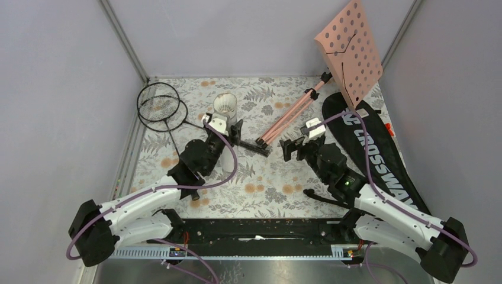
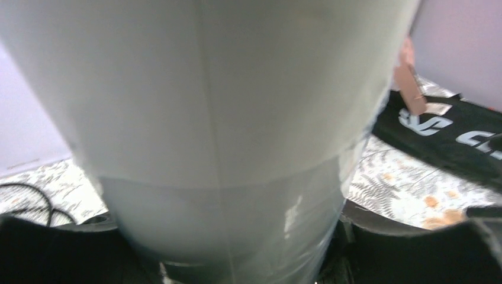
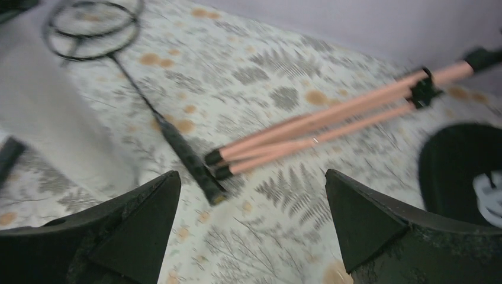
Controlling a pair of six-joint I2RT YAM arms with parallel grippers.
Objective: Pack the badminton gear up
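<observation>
A pale tall tube point(image 1: 225, 105), its round end facing up, stands upright between the fingers of my left gripper point(image 1: 229, 128), which grips it around its side. In the left wrist view the tube point(image 2: 231, 106) fills the middle, a dark finger point(image 2: 408, 245) on each side. Open and empty, my right gripper point(image 1: 293, 142) is apart from the tube, to its right. Two black rackets point(image 1: 158, 97) overlap at the far left; one has its dark handle point(image 3: 188, 155) near the table's middle. The black CROSSWAY bag point(image 1: 379, 158) lies flat at the right.
Pink poles point(image 1: 290, 118) lie diagonally at the back centre. A pink perforated board point(image 1: 353, 54) leans over the bag's far end. A black strap point(image 1: 324, 200) lies near the front. The middle front of the table is clear.
</observation>
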